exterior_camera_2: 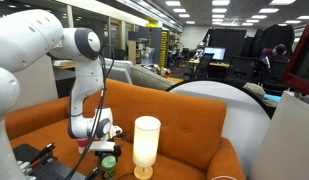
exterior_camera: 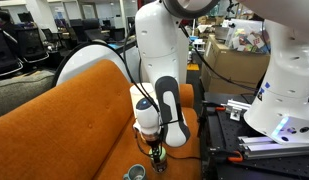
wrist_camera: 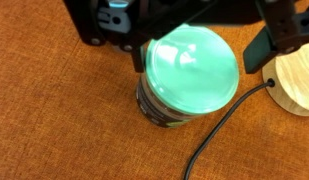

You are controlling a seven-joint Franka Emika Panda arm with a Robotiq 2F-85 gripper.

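A jar with a pale green lid (wrist_camera: 194, 68) and a darker, labelled side stands upright on the orange couch seat. In the wrist view my gripper is open, its dark fingers (wrist_camera: 120, 22) to either side of the lid. Whether they touch the jar cannot be told. From the first exterior view, the jar (exterior_camera: 159, 155) appears right below the gripper (exterior_camera: 154, 143), partly covered by it. The second exterior view has the green-topped jar (exterior_camera_2: 108, 163) at the front of the gripper.
A lit white lamp (exterior_camera_2: 146, 140) stands close beside the jar. A round wooden piece (wrist_camera: 294, 78) and a black cable (wrist_camera: 226, 118) lie near it in the wrist view. A greyish round container (exterior_camera: 135, 173) sits at the bottom edge. The couch backrest (exterior_camera_2: 179, 110) rises behind.
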